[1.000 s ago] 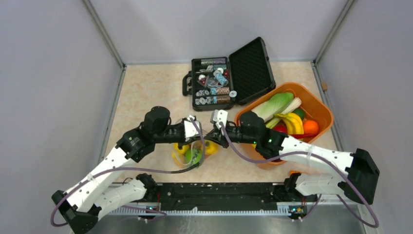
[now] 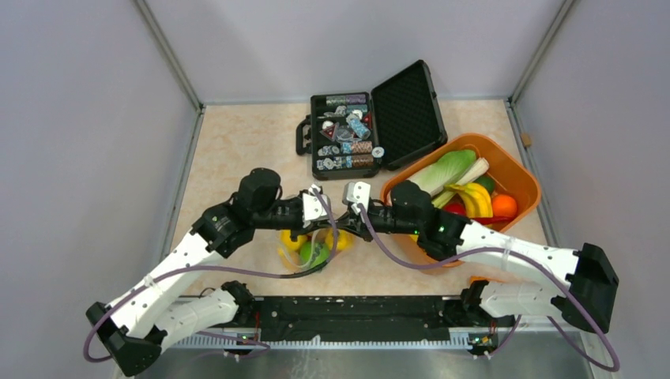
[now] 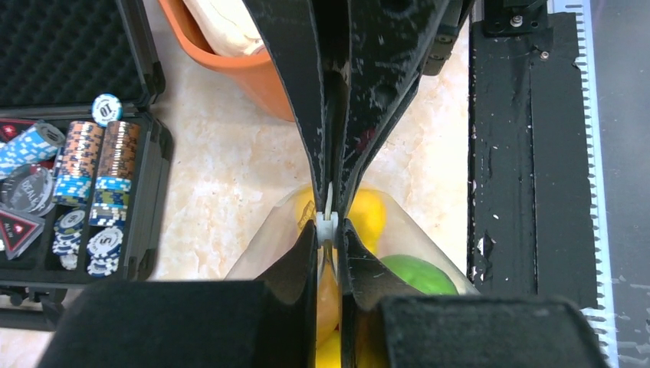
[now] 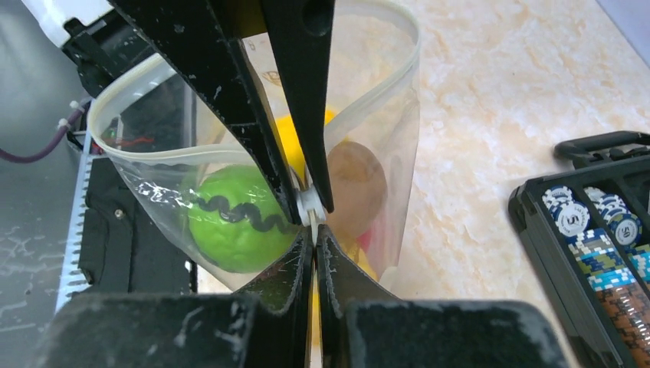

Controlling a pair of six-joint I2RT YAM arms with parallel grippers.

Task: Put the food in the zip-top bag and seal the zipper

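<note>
The clear zip top bag (image 4: 402, 176) stands with its mouth gaping on two sides and food inside: a green fruit (image 4: 234, 218), a brown rounded item (image 4: 356, 180) and yellow pieces (image 3: 368, 215). My left gripper is shut on the small white zipper slider (image 3: 327, 222) near one end of the bag's rim. Right beside it, nearly tip to tip, my right gripper is shut, with the thin pale zip strip (image 4: 313, 221) running between its fingertips. From above, the two arms hide the bag's rim.
To the right stands an orange basket (image 2: 528, 178) holding more toy produce. An open black case (image 2: 312, 118) of poker chips lies behind the grippers. Bare tabletop (image 2: 237, 142) shows at the left and back left.
My left gripper shifted slightly right over the last second. The right arm and the bag have hardly moved.
</note>
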